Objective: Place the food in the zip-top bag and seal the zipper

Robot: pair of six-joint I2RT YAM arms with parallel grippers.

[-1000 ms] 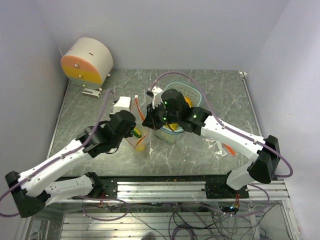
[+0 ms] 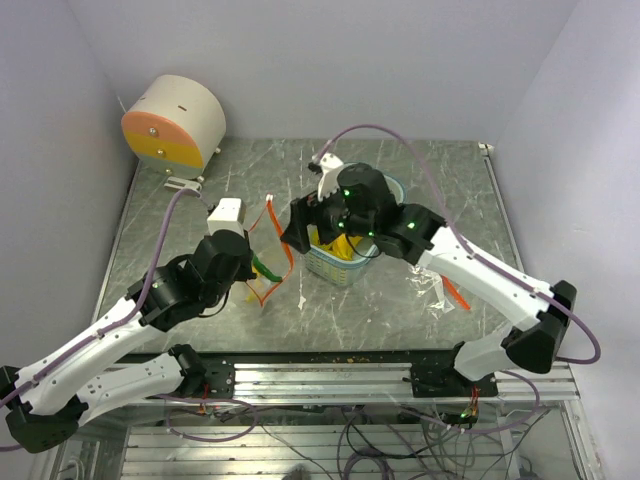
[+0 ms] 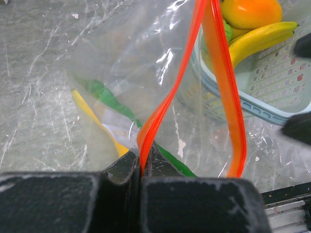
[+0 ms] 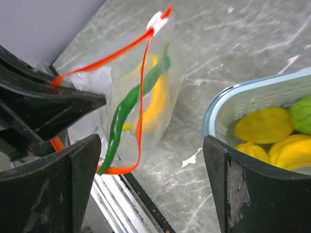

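A clear zip bag (image 2: 268, 250) with orange zipper strips (image 3: 228, 107) hangs from my left gripper (image 2: 244, 262), which is shut on its edge. Inside it lie a long green item (image 4: 124, 107) and a yellow banana-like item (image 4: 155, 104). My right gripper (image 2: 300, 225) is open above the left rim of a light blue basket (image 2: 335, 270), its fingers apart with nothing between them. The basket holds a mango (image 3: 251, 10), a banana (image 3: 257, 39) and other yellow and green food (image 4: 303, 114).
A white bread box (image 2: 170, 115) stands at the back left. Orange-edged plastic (image 2: 450, 295) lies on the right of the grey counter. The counter's front edge runs below both arms.
My left gripper has moved left with the bag. My right gripper has risen toward the back and opened, apart from the bag's edge.
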